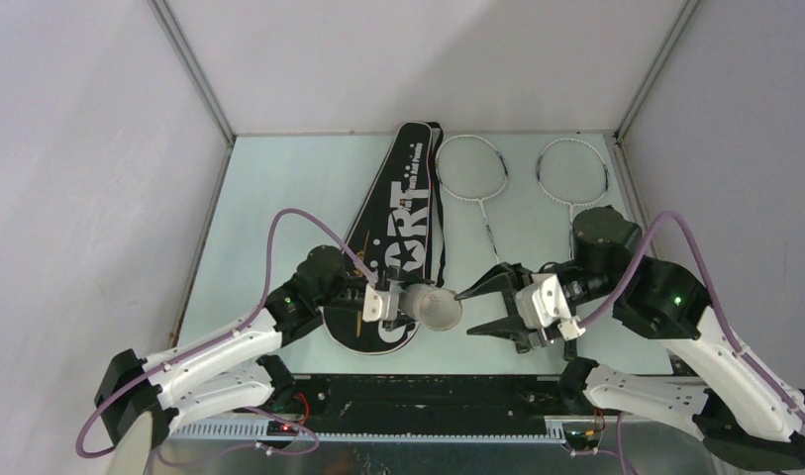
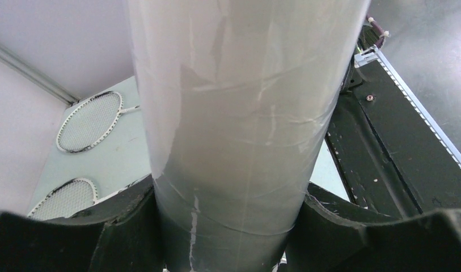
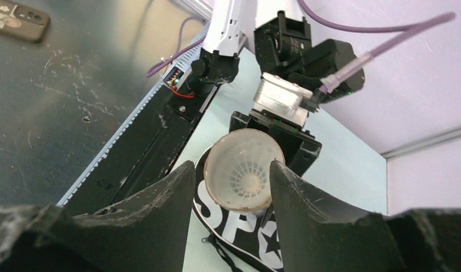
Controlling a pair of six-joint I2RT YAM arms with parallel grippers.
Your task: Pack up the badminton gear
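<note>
My left gripper [image 1: 403,295] is shut on a translucent shuttlecock tube [image 1: 433,307], which fills the left wrist view [image 2: 233,130]. In the right wrist view the tube's round end [image 3: 244,170] faces my right gripper, whose open fingers lie either side of it from that view, with nothing held. In the top view the right fingers stand just right of the tube. A black badminton bag [image 1: 388,218] lies beneath the left arm. Two rackets [image 1: 471,166] [image 1: 572,170] lie to the right of the bag, their lower parts partly hidden by the right arm.
Free table [image 1: 269,198] shows left of the bag. White walls enclose the sides and back. A black rail [image 1: 428,401] runs along the front edge.
</note>
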